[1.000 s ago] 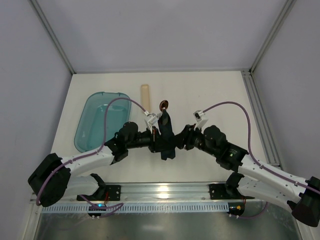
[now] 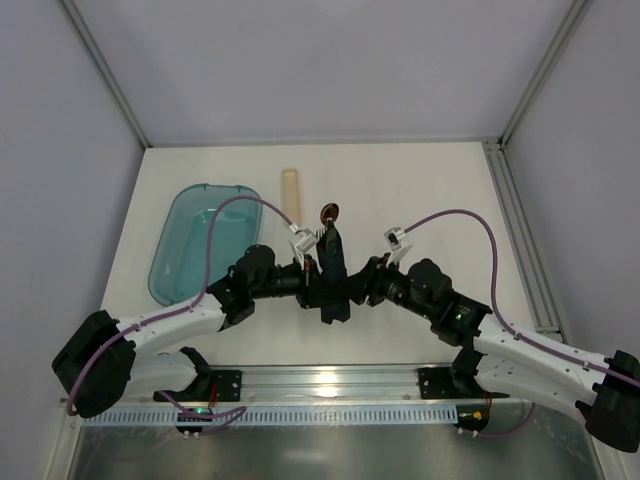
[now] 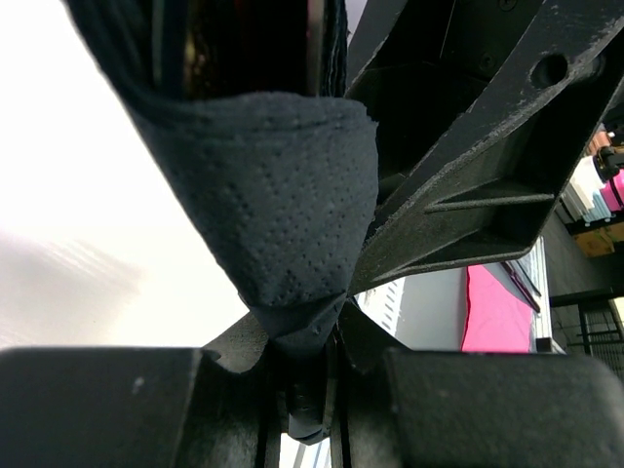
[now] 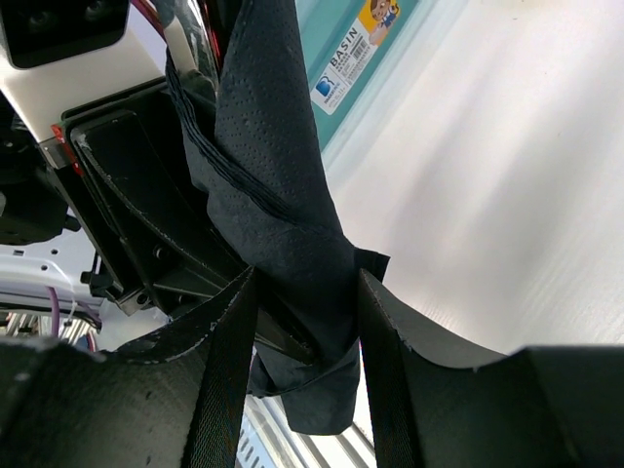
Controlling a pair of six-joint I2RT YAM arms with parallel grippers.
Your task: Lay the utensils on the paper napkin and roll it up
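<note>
A black napkin (image 2: 331,255) is rolled around the utensils; a copper-coloured spoon (image 2: 329,212) and a fork (image 2: 320,233) stick out of its far end in the top view. My left gripper is shut on the napkin roll, whose dark dotted cloth narrows between its fingers. From the right side, my right gripper stands part open, one fingertip on either side of the roll (image 4: 283,175). In the right wrist view a left finger (image 4: 185,205) lies against the cloth. The roll's loose lower end hangs below both grippers.
A teal basin (image 2: 205,240) sits on the left of the white table. Behind the roll lies a light wooden piece (image 2: 290,195). The table's right side and back are clear.
The right gripper has shifted slightly toward the front edge and stays close beside the roll. The spoon end has swung a little to the right. My left arm has hardly moved.
</note>
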